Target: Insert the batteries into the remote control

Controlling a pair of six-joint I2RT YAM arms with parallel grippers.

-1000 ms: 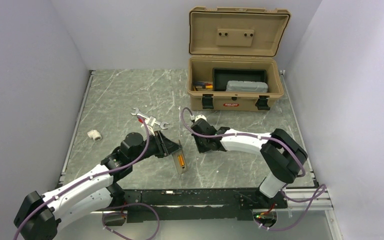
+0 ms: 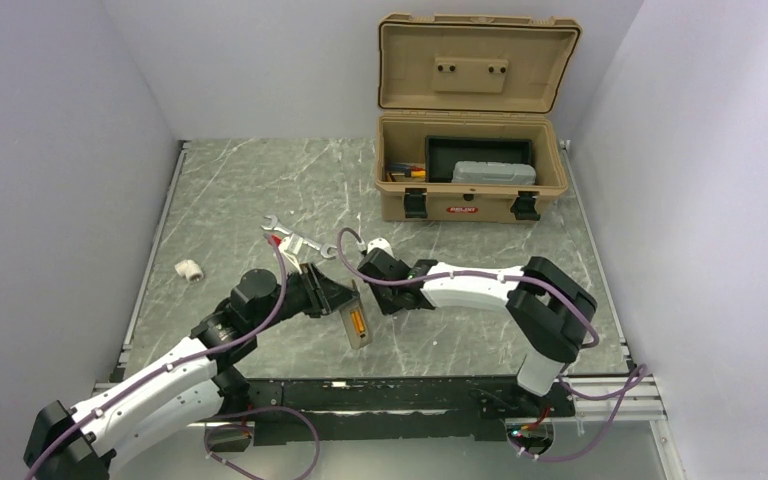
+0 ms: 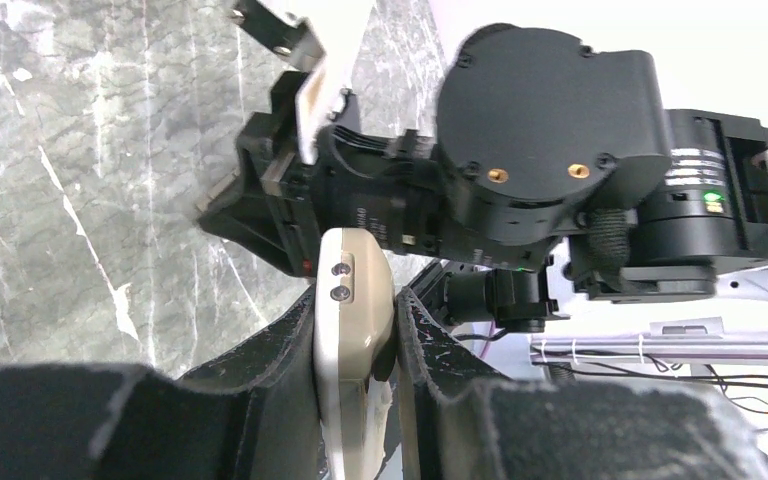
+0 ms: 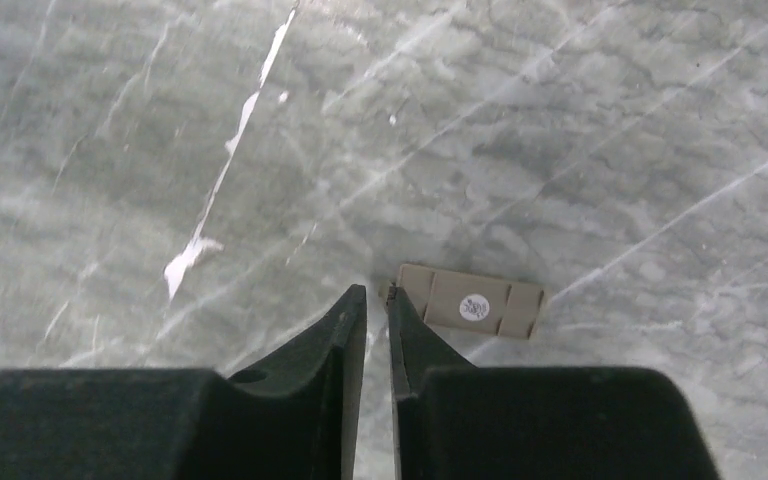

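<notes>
In the top view my left gripper (image 2: 337, 298) is shut on the remote control (image 2: 355, 326), whose compartment shows orange batteries (image 2: 358, 321). In the left wrist view the remote's pale end (image 3: 350, 350) stands between that gripper's fingers. My right gripper (image 2: 382, 300) is just right of the remote. In the right wrist view its fingertips (image 4: 403, 312) are a little apart, over a flat grey-brown piece with a white round sticker (image 4: 473, 308), probably the battery cover, lying on the marble; whether they touch it is unclear.
An open tan toolbox (image 2: 470, 200) stands at the back right. A wrench (image 2: 328, 250) lies behind the left arm, and a white fitting (image 2: 188, 270) lies at the left. The front right of the table is clear.
My right gripper has moved left toward the remote and slightly toward the front. The left gripper, with the remote, has shifted a little left and frontward.
</notes>
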